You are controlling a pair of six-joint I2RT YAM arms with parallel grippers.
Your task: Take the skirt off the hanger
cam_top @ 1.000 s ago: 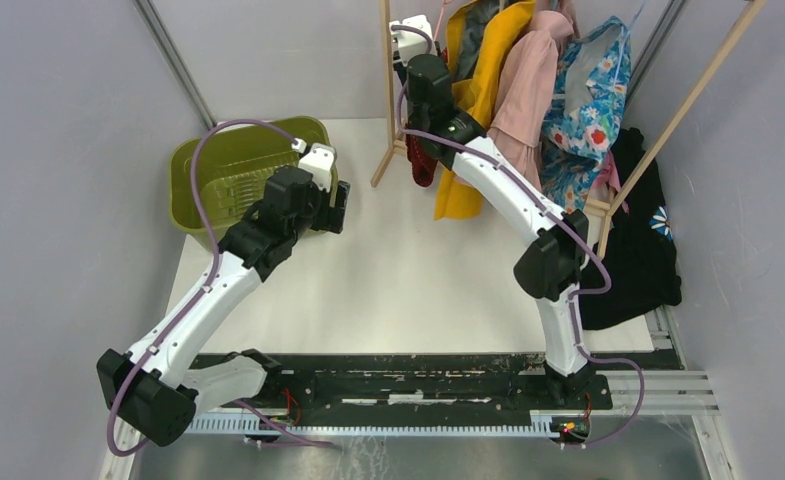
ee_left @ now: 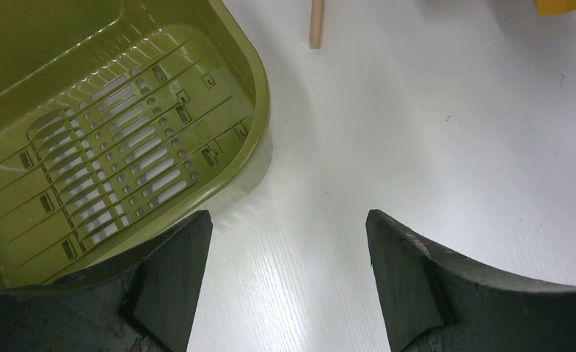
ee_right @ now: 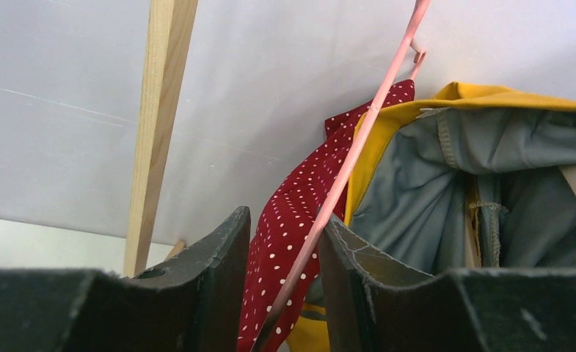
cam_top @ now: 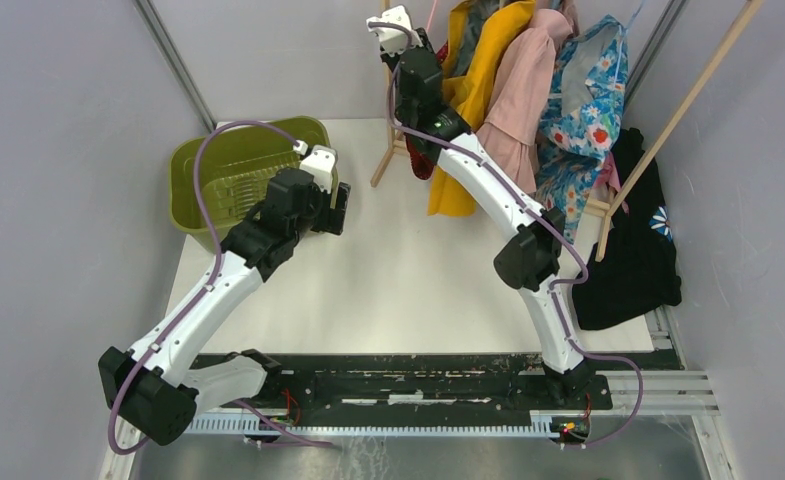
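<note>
A red polka-dot garment hangs on a pink hanger at the left end of the rack's row of clothes. My right gripper is high at that end, part open, with the hanger running between its fingers; whether it touches them is unclear. My left gripper stands open and empty over the table, beside the green basket.
A yellow coat, pink coat and blue floral garment hang along the wooden rack. Black cloth lies at the table's right. The table's middle is clear.
My right arm has moved up and left, to the rack's left end, over the last second. The left arm has stayed still.
</note>
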